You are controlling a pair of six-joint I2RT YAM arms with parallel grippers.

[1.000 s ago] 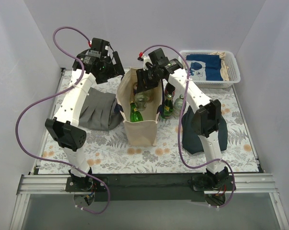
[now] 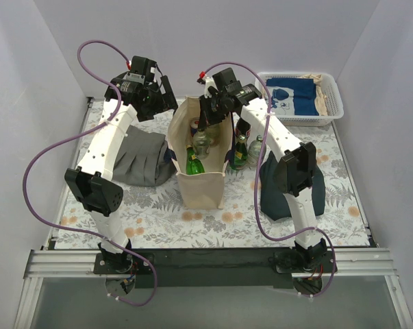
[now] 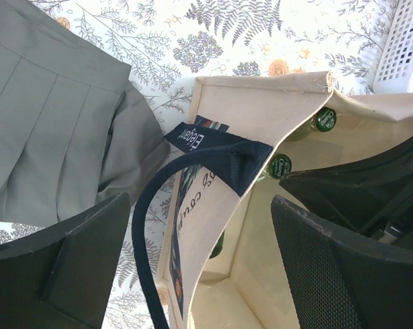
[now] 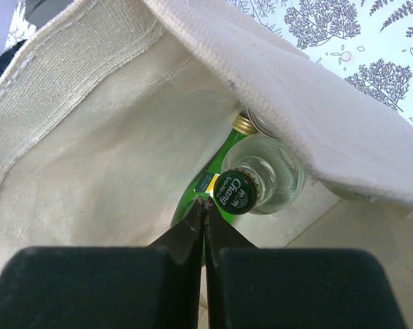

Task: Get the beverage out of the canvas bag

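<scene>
The canvas bag [image 2: 201,190] stands with its mouth up in the middle of the table. Inside it are a clear bottle with a green Chang cap [image 4: 235,192], a green bottle [image 4: 223,152] lying against the wall, and a can partly hidden. Over the bag's mouth, my right gripper is shut, its fingertips touching each other with nothing between them. The Chang cap lies just beyond the tips, outside the fingers. Left of the bag, my left gripper [image 2: 170,96] is open and empty, its fingers [image 3: 329,267] spread on either side of the bag's dark handle [image 3: 148,199].
Several drinks, among them a green bottle [image 2: 239,152] and a clear bottle [image 2: 255,151], stand right of the bag. A white basket [image 2: 335,103] with cloth sits at the back right. Grey cloth [image 2: 141,157] lies left, dark cloth [image 2: 274,195] right. The front table is clear.
My right gripper went from open to shut beside the Chang cap, with nothing caught, and has shifted slightly. Its fingers missed the clear bottle: they came together without the cap between them. The bottles stay in the bag. My left gripper stays open, nearly still.
</scene>
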